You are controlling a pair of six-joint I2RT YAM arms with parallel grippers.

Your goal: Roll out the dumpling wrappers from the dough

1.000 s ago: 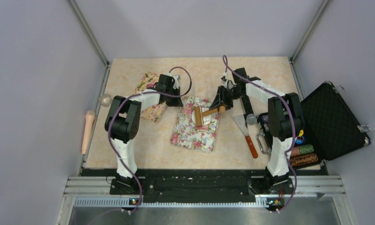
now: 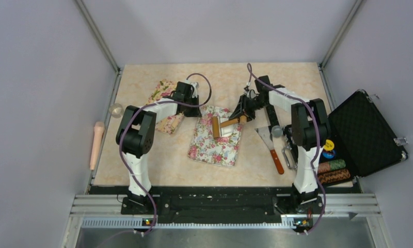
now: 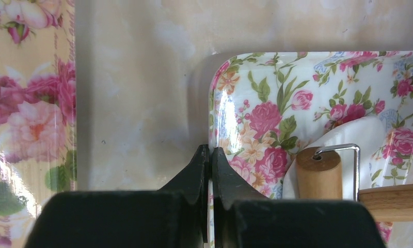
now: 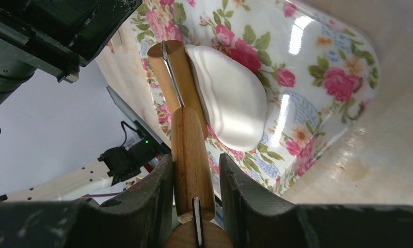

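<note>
A white dough piece (image 4: 233, 98) lies flattened on the floral board (image 2: 207, 150) at the centre. The wooden roller (image 2: 216, 127) rests along the dough's edge, its handle (image 4: 189, 155) held in my right gripper, which is shut on it. In the left wrist view the roller's cylinder (image 3: 318, 175) partly covers the dough. My left gripper is shut at the board's left edge near its upper corner, with no object visible between its fingers apart from possibly that thin rim.
A second floral board (image 2: 168, 124) lies at left. A scraper (image 2: 274, 155), a clear cup (image 2: 276, 132) and an open black case (image 2: 364, 134) are at right. A wooden pin (image 2: 97, 144) lies far left. The front table area is fairly clear.
The roller in my right gripper has shifted slightly leftward on the dough, with the right arm moving a little. The left arm looks unchanged.
</note>
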